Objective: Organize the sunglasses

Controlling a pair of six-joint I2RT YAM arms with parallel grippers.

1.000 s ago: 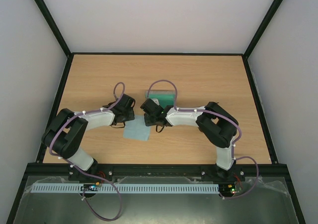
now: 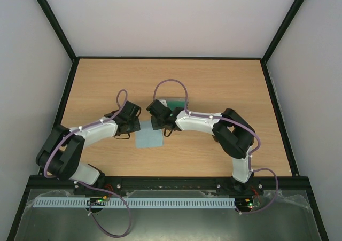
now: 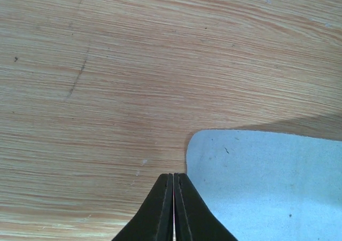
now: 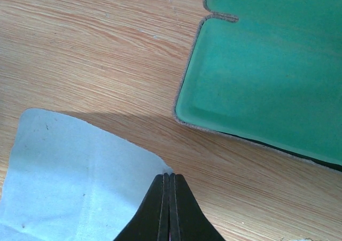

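A light blue cloth (image 2: 149,138) lies flat on the table between the two arms; its upper left corner (image 3: 203,145) shows in the left wrist view. My left gripper is at the cloth's left edge, its fingertips close together with nothing visible between them. My right gripper is shut at the cloth's upper right corner (image 4: 160,166); whether the corner is between the fingertips is unclear. A green open case (image 4: 256,80) with a grey rim lies just behind the cloth, in the top view partly hidden by the right arm. No sunglasses are distinguishable.
The wooden table (image 2: 107,75) is clear at the back and front. A small dark object beside the right arm (image 2: 216,138) is mostly hidden. Dark frame edges and walls bound the table.
My left gripper has moved left, and my right gripper slightly left and back. The cloth has shifted and straightened a little between them.
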